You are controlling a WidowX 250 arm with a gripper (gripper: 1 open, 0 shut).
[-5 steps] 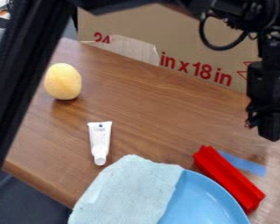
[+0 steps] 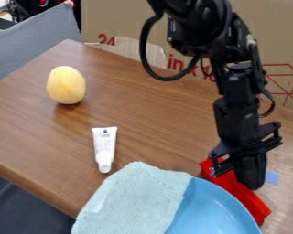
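Observation:
My black gripper (image 2: 242, 170) is lowered at the right, its tip over the upper part of a red box-like object (image 2: 252, 203); whether anything is between the fingers is hidden, and it looks shut. A blue strip (image 2: 273, 177) shows just right of the tip. A blue plate (image 2: 219, 221) with a light cloth (image 2: 131, 201) over its left side lies at the bottom.
A white tube (image 2: 105, 148) and a yellow egg-shaped object (image 2: 66, 84) lie on the left of the wooden table (image 2: 149, 119). A cardboard box (image 2: 136, 20) stands behind; the table's middle is clear.
My gripper has moved down and to the left, from above the blue strip onto the red object. The objects on the table look unmoved.

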